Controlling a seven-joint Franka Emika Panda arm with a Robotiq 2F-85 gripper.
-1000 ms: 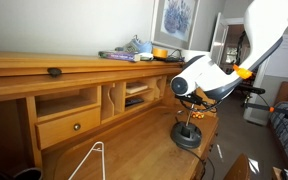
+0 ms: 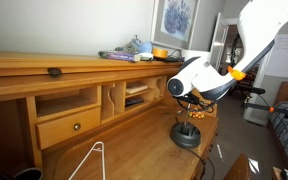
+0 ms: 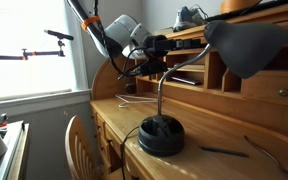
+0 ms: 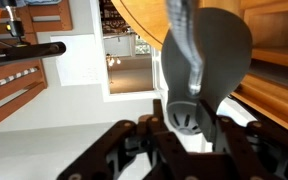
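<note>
A desk lamp stands on the wooden desk, with a round black base (image 3: 161,137), a bent grey neck (image 3: 162,95) and a dark grey shade (image 3: 246,50). My gripper (image 3: 196,43) is up at the top of the neck, close beside the shade. In the wrist view the neck (image 4: 185,38) runs down to the shade, with the shade's vented end between the dark fingers. Whether the fingers touch the lamp is unclear. The exterior view 1 shows the lamp base (image 2: 185,136) beneath the arm, which covers much of the lamp's upper part.
A desk hutch (image 2: 74,110) with drawers and cubbies runs along the wall. A white bent rod (image 2: 88,160) lies on the desktop. A dark pen-like thing (image 3: 224,152) lies near the lamp base. A wooden chair (image 3: 81,150) stands at the desk's front.
The arm has shifted only slightly around the lamp's top. The lamp base stays in the same place.
</note>
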